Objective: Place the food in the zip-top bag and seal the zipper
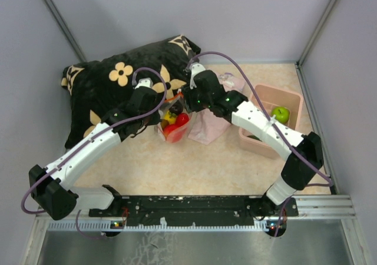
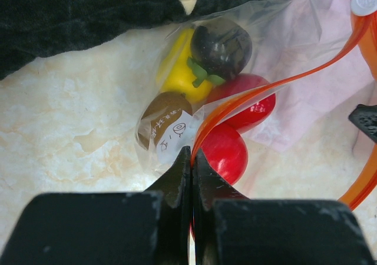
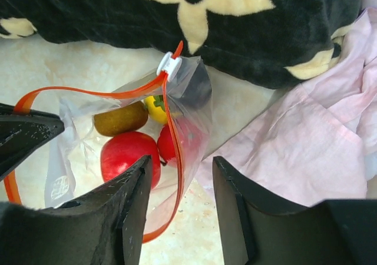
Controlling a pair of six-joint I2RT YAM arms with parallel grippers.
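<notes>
The clear zip bag [image 1: 174, 136] stands open with its orange zipper rim [image 3: 109, 93] spread wide. In the right wrist view it holds red food [image 3: 127, 159], a brown item [image 3: 121, 119] and part of a yellow pepper [image 3: 155, 109]. A dark round item [image 2: 222, 47] also shows inside. My left gripper is shut on the bag's rim. Around the opposite rim, my right gripper stands open, the orange edge passing between its separated fingers. The white zipper slider [image 3: 169, 66] sits at the bag's far corner.
A pink bin [image 1: 271, 92] at the right contains a green apple [image 1: 280, 114]. Pink cloth [image 3: 288, 141] lies right of the bag, and a dark flowered cushion [image 1: 112, 79] fills the back left. The front of the table is clear.
</notes>
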